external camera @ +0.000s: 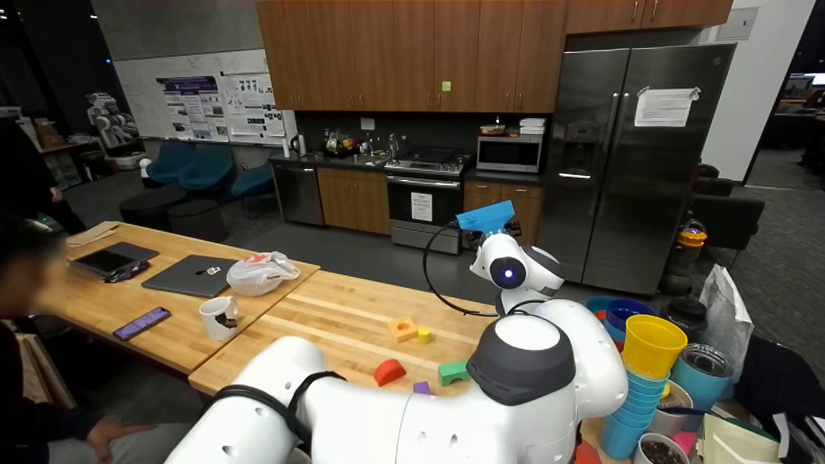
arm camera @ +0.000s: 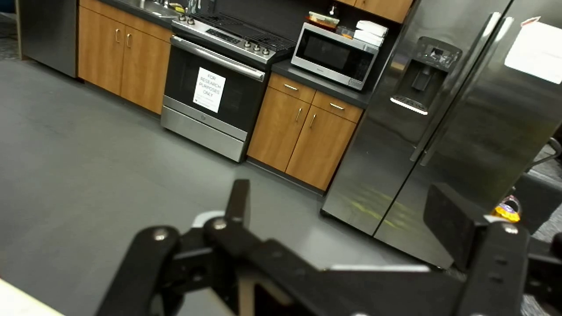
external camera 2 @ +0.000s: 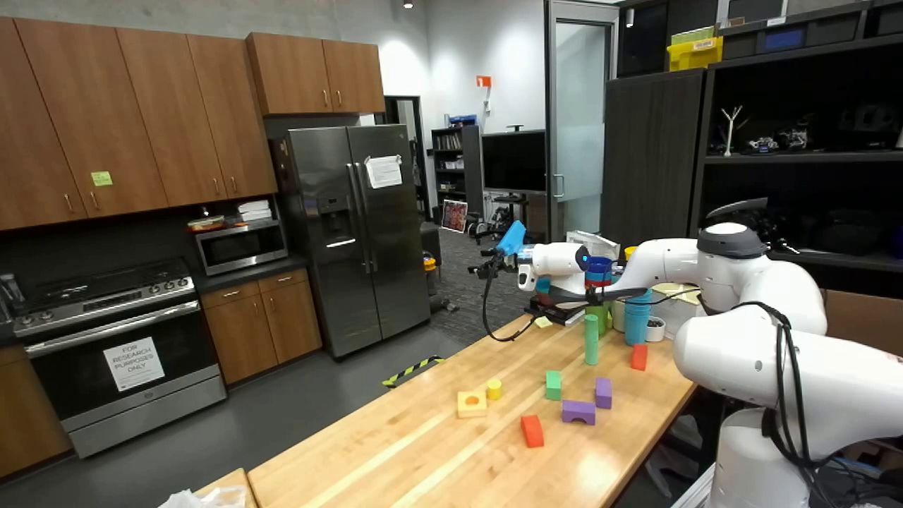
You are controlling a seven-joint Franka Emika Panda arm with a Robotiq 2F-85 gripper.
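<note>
My gripper stands open, its two dark fingers spread wide with only floor and fridge visible between them. It is held up at the far side of the table, above and away from the blocks. On the wood table (external camera 2: 364, 440) lie a yellow-orange square block with a hole (external camera 2: 471, 403), a small yellow cylinder (external camera 2: 494, 389), a red block (external camera 2: 532, 431), a green block (external camera 2: 554, 385), a purple arch (external camera 2: 579, 412) and a purple block (external camera 2: 602, 393). Another red block (external camera 2: 639, 356) lies near a tall green cylinder (external camera 2: 590, 340). The wrist view shows no blocks.
Stacked blue cups (external camera: 630, 410) topped by a yellow cup (external camera: 653, 344) crowd the table's right end. A white mug (external camera: 220, 318), laptop (external camera: 189, 276) and plastic bag (external camera: 261, 273) occupy the adjoining table. The near-left tabletop in exterior view 2 is clear.
</note>
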